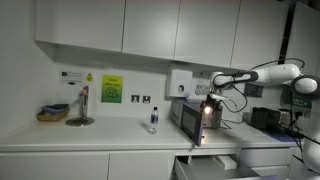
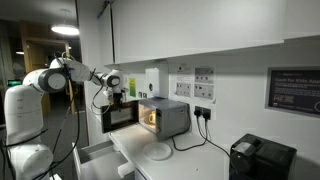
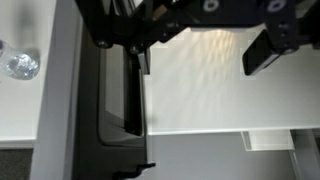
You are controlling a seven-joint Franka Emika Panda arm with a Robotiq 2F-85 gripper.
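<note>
The microwave (image 2: pixel 175 121) stands on the counter, its door (image 1: pixel 191 122) swung open and a warm light showing inside. In the wrist view the door (image 3: pixel 105 110) runs along the left, its dark window side facing my gripper. My gripper is open with nothing between its fingers; the left finger is close against the inner side of the door, though contact cannot be made out. From outside, the gripper (image 1: pixel 213 101) hangs at the microwave's front, beside the open door.
A clear bottle (image 1: pixel 154 121) stands on the counter left of the microwave. Below the door, a drawer (image 1: pixel 222 169) is pulled out. A white plate (image 2: pixel 157 151) lies on the counter beside the microwave. At the far left are a basket and a tap (image 1: pixel 85 101) over a small round drip tray.
</note>
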